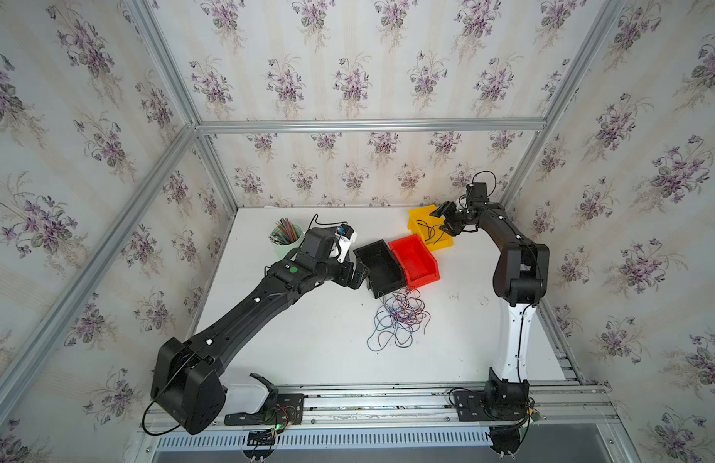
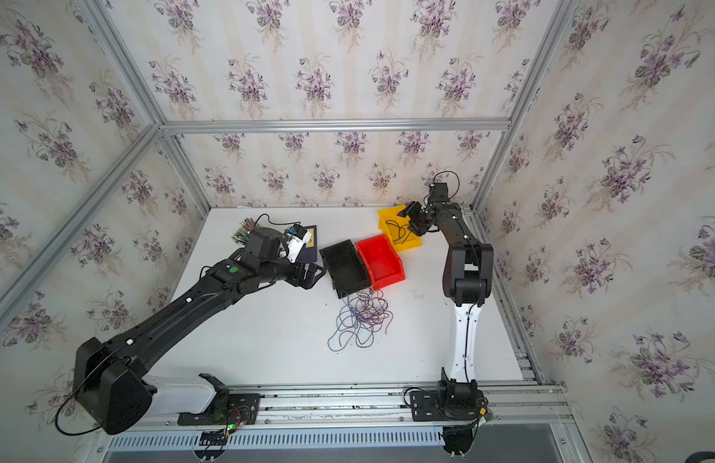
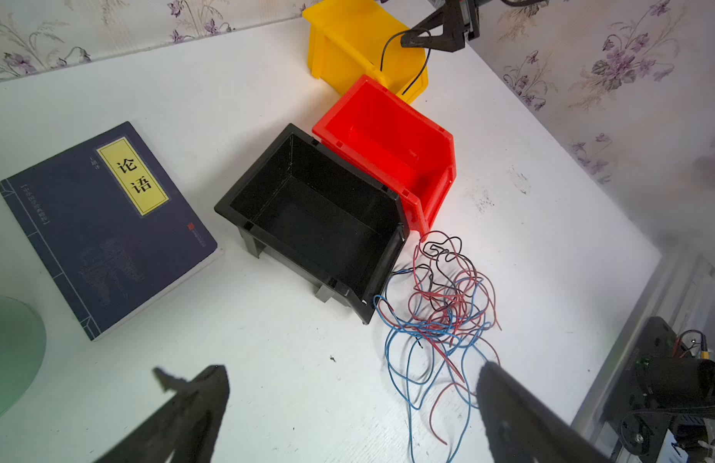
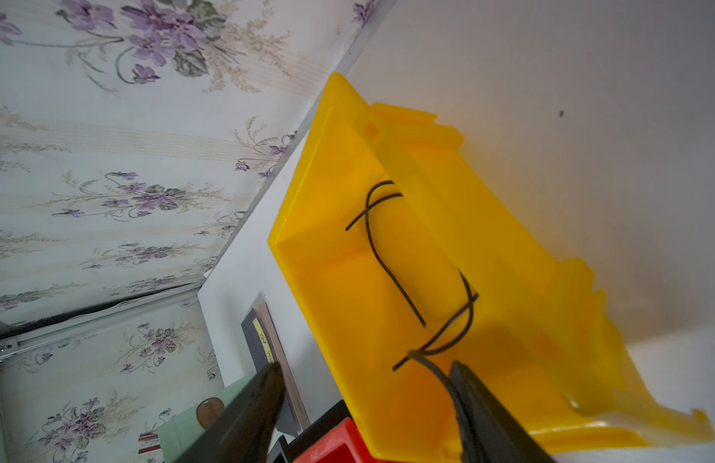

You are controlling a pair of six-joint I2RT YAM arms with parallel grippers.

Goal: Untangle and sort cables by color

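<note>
A tangle of blue, red and black cables (image 3: 442,324) lies on the table in front of a black bin (image 3: 311,216) and a red bin (image 3: 396,139); both bins look empty. My right gripper is open over the yellow bin (image 4: 326,308) at the back right, where loose black cables (image 4: 392,277) lie. One black cable runs up by a right finger; whether it touches is unclear. My left gripper is open above the table, left of the black bin, with nothing between its fingers.
A dark blue book (image 3: 103,231) lies left of the black bin, beside a green container (image 3: 6,347) of sticks or pens. The table's front left and right side are clear. Walls stand close behind and to the right of the yellow bin.
</note>
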